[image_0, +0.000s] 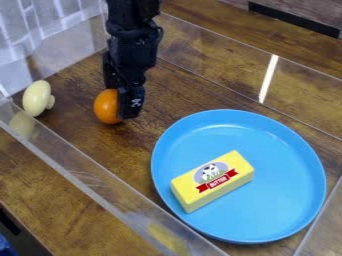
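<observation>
My black gripper (123, 100) is low over an orange round object (110, 110) on the wooden table, its fingers around or just beside the object's right and upper part. Whether it grips the object is unclear. A pale yellow mushroom-shaped object (39, 98) lies to the left. A yellow butter box (211, 181) with a cow picture rests on a blue plate (267, 158) at the lower right.
A clear wall (80, 185) runs diagonally along the lower left, with another clear panel at the upper left. Bare table (241, 60) spans the upper right.
</observation>
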